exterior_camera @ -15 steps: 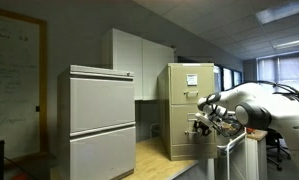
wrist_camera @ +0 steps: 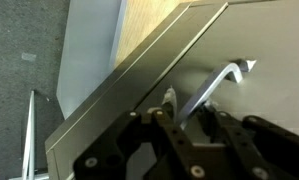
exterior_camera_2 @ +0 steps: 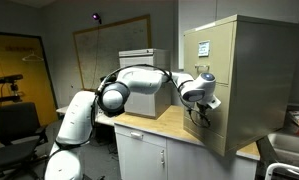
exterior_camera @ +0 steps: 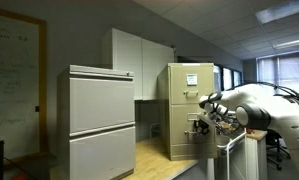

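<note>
A beige filing cabinet (exterior_camera: 185, 98) with several drawers stands on the counter, its drawers looking closed in the first exterior view. In the wrist view, a silver drawer handle (wrist_camera: 211, 84) runs diagonally down into my gripper. The fingers are shut on that handle. Dark fingers (wrist_camera: 170, 100) hide part of it. From the second exterior view, my gripper (exterior_camera_2: 199, 112) reaches the cabinet's front (exterior_camera_2: 211, 63), but its fingertips are too small to make out well.
A grey two-drawer cabinet (exterior_camera: 97, 125) stands apart on the left. The wooden counter (exterior_camera: 153, 158) is bare between the two cabinets. White cupboards (exterior_camera: 137, 62) hang on the wall. White counter drawers (exterior_camera_2: 139, 150) lie below the arm.
The gripper stays at the same drawer of the beige cabinet. The arm shifts only slightly, and no drawer visibly moves.
</note>
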